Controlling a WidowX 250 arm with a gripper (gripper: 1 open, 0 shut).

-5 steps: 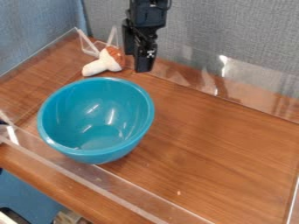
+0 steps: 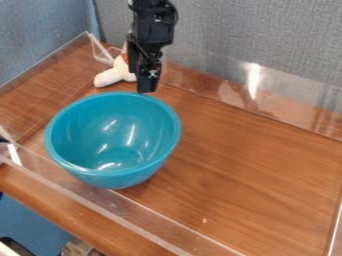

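Observation:
A large teal bowl (image 2: 114, 150) sits empty on the wooden table (image 2: 247, 180), left of centre. Behind it lies a white plush-like object (image 2: 115, 73), partly behind my gripper. My black gripper (image 2: 146, 82) hangs from the top over the back of the table, just beyond the bowl's far rim and at the right of the white object. It stands open; what, if anything, is between its fingers is too small to tell.
Clear plastic edging runs along the table's back and front. Grey padded walls stand behind and at the left. The right half of the table is bare.
My gripper has moved left and a little down, toward the white object. The bowl appears shifted very slightly right.

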